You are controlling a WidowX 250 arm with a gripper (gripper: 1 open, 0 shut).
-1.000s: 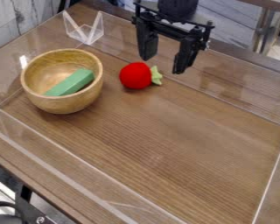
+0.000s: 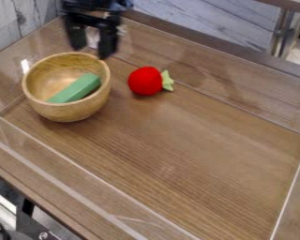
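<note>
My gripper (image 2: 91,32), dark and blurred, is at the top left, just beyond a wooden bowl (image 2: 48,89); whether it is open or shut is hard to tell through the blur. In the bowl lies a green oblong object (image 2: 75,88). A red round object with a green top (image 2: 145,81) sits on the table right of the bowl.
The wooden table (image 2: 190,159) is clear across its middle, right and front. A wall and ledge run along the back and top right. A dark cable-like shape is at the bottom left corner.
My gripper has moved from the upper middle of the view to the top left, beyond the bowl. The bowl and the objects look unmoved.
</note>
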